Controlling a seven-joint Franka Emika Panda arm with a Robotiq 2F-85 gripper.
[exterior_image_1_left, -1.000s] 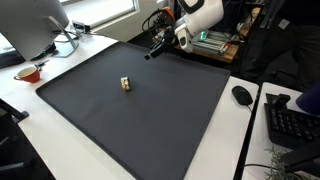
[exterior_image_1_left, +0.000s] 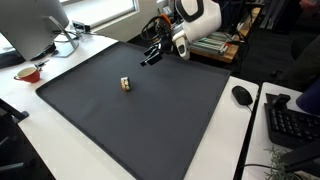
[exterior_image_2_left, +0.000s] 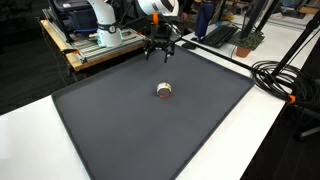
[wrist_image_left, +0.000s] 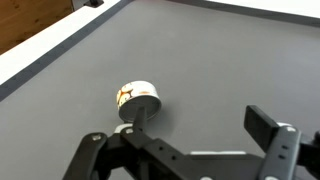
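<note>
A small round white-and-tan container (exterior_image_1_left: 125, 84) rests on the dark grey board (exterior_image_1_left: 130, 130), well clear of the board's edges. It looks like a short cup or roll lying on its side, with its pale round face (exterior_image_2_left: 164, 90) toward the second exterior camera. In the wrist view the white container (wrist_image_left: 138, 99) appears left of centre, beyond the fingers. My gripper is open and empty, its black fingers (wrist_image_left: 264, 128) spread wide. From outside, the gripper (exterior_image_1_left: 147, 61) hangs near the board's far side, apart from the container.
A red cup (exterior_image_1_left: 29, 74) stands on the white table to the left. A black mouse (exterior_image_1_left: 242, 96) and keyboard (exterior_image_1_left: 290, 125) lie at the right. Coiled black cable (exterior_image_2_left: 283, 79) sits beyond the board. Much of the board is bare.
The arm and gripper have shifted slightly in the last second, the white forearm now tilted differently. The container has stayed in place.
</note>
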